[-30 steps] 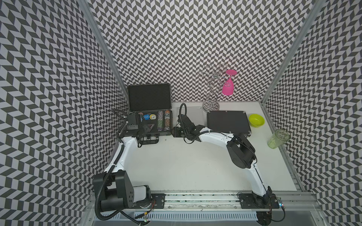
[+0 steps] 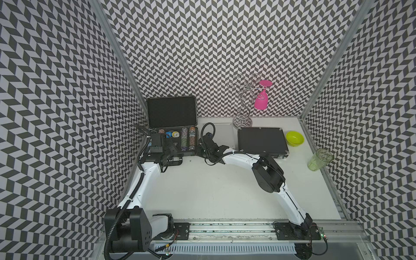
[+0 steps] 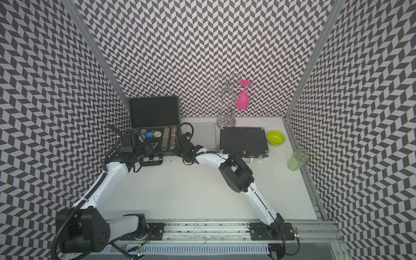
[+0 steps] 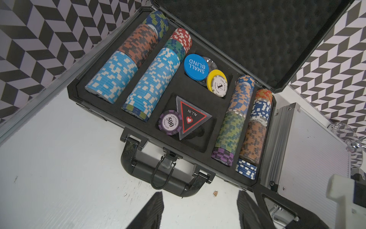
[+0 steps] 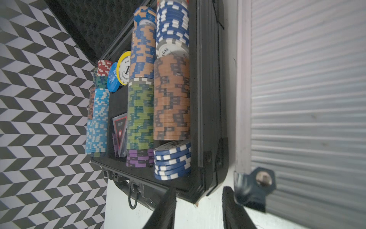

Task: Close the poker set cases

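Note:
The open poker case at the left has its lid raised; in the left wrist view its foam tray holds chip stacks, buttons and a triangular All In marker. My left gripper hangs open over the table just in front of the case's handle. My right gripper is at the case's front right corner, fingers apart with nothing seen between them but that corner and table beyond. A second black case lies shut at the right, as far as the top views show.
A silver lid or case lies right of the open case. Behind stands a metal rack with a pink glass. A green bowl and green glass are at the right. The front table is clear.
My left gripper has shifted slightly to the right over the case's front. My right gripper has moved a little left, toward the open case's corner. The lid has not visibly moved.

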